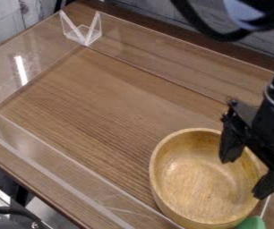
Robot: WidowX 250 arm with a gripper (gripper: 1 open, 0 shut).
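Observation:
My black gripper point(250, 156) is large in the right of the camera view, low over the right part of a yellow oval bowl point(187, 183) at the bottom. Its dark fingers are spread apart, open, with nothing seen between them. The gripper hides the bowl's upper right side.
A small clear plastic piece point(82, 27) stands at the back left. The wooden table point(91, 107) is clear across the middle and left, with a transparent edge strip along the front left. A green object point(251, 224) shows at the bottom right corner.

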